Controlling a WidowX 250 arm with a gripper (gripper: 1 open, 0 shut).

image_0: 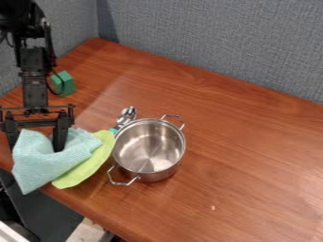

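The black gripper [38, 137] is at the left of the camera view, its fingers down at a light blue cloth [51, 163] near the table's front-left edge. Whether it holds the cloth or is open I cannot tell. The cloth partly covers a yellow-green plate or cloth [91, 159]. A steel pot [149, 149] with two handles stands to its right, and a silver spoon-like utensil [125, 116] lies behind, partly hidden.
A green block [63, 83] is at the back left beside the arm. Grey padded walls border the back. The wooden table [246, 161] is clear to the right and centre.
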